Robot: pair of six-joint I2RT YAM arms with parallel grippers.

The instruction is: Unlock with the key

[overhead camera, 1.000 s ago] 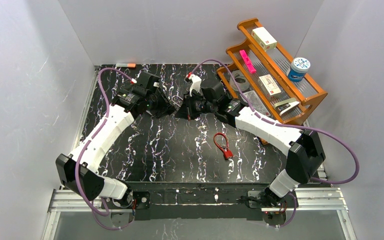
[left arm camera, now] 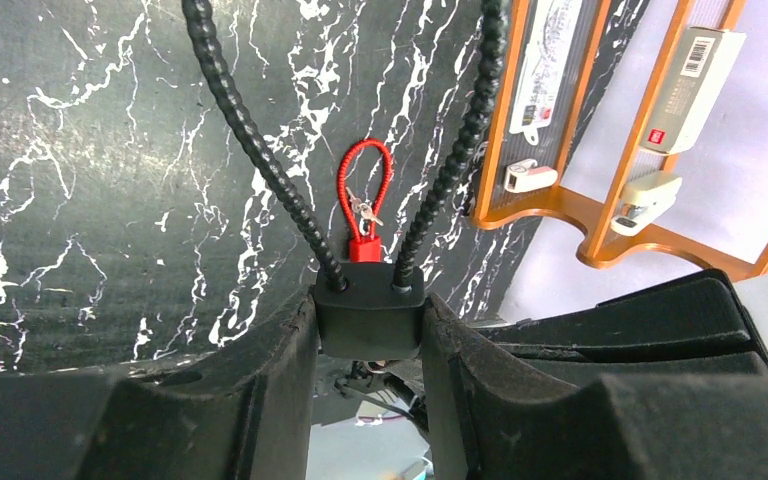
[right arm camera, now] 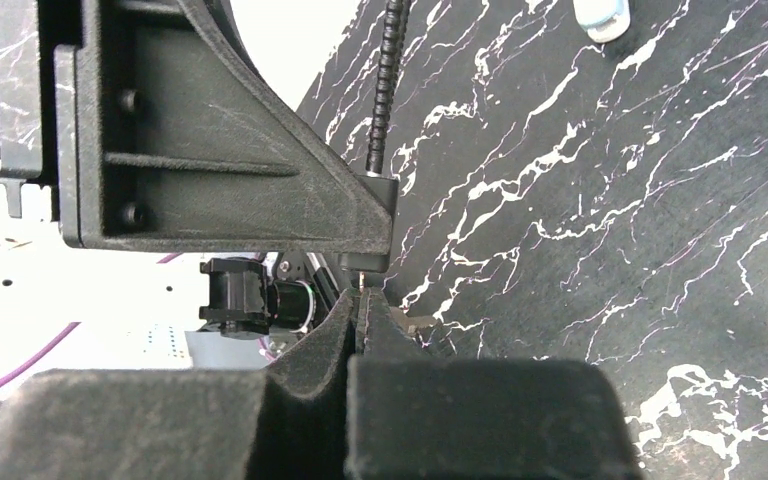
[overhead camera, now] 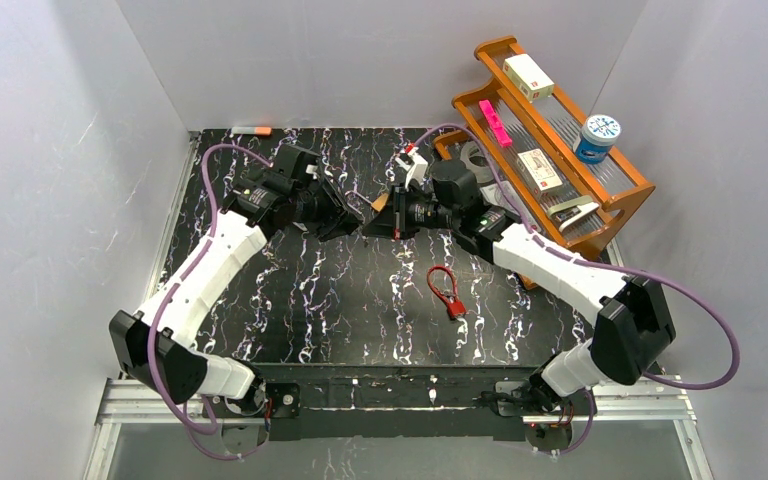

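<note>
My left gripper is shut on the body of a black cable lock (left arm camera: 370, 285), whose two dark cable legs rise away from the fingers. In the right wrist view the lock body (right arm camera: 380, 195) sits in the left gripper's fingers, one black cable leg above it. Below the lock, my right gripper is shut, with the thin metal shank of a key (right arm camera: 362, 280) showing between its fingertips and the lock's underside. Whether the tip is inside the keyhole cannot be told. A small metal piece (right arm camera: 415, 322) shows beside the right fingertips.
A red cable lock (overhead camera: 455, 308) with keys lies on the dark marbled table (overhead camera: 340, 320), right of centre. The wooden shelf (overhead camera: 615, 205) with boxes and a jar fills the back right. An orange-and-white item (overhead camera: 251, 131) lies at the back left. The front table is mostly clear.
My right arm has shifted right, so its gripper stands a little farther from the left one. A tan item behind the right gripper shows now. The left arm has barely moved.
</note>
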